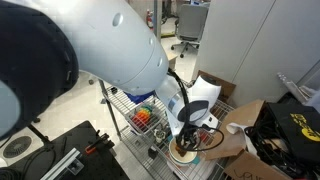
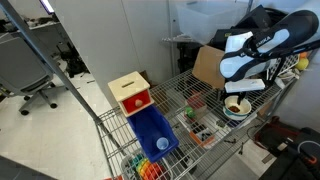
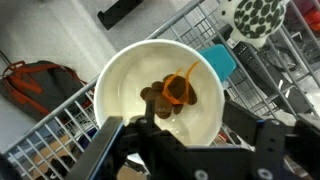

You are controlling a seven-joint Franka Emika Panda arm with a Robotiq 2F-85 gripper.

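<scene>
A white bowl (image 3: 120, 78) fills the middle of the wrist view. Several brown round pieces (image 3: 160, 103) lie in it along with a thin orange item (image 3: 181, 85). My gripper is over the bowl, its dark fingers apart with no held object visible between them. From the side, the bowl (image 2: 238, 104) sits on the wire rack just under the gripper (image 2: 236, 97). In the other exterior view, the arm partly covers the bowl (image 1: 183, 155). Whether the fingertips touch the brown pieces is hard to tell.
A teal item (image 3: 217, 62) and a white speckled container (image 3: 251, 18) are close to the bowl. Elsewhere on the rack are a blue bin (image 2: 152, 136) and a cream box (image 2: 131, 90) with a red drawer. An open cardboard box (image 1: 240, 135) stands right of the arm.
</scene>
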